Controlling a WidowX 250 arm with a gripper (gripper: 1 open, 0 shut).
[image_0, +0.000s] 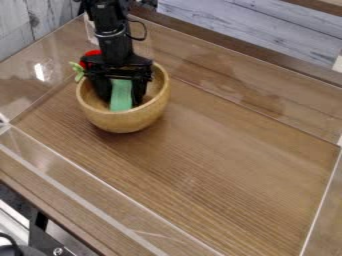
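My black gripper (119, 72) reaches down from the top into a wooden bowl (123, 118) at the upper left of the table, its fingers open around a green object (120, 97) inside the bowl. The fingers partly hide the object. A red item (92, 53) with green leaves or stem lies just behind the bowl on the left, partly hidden by the arm.
The wooden table (227, 170) is bare across the middle and right. A pale upright object stands behind the arm at the top left, mostly hidden. The table's left edge runs near the lower left.
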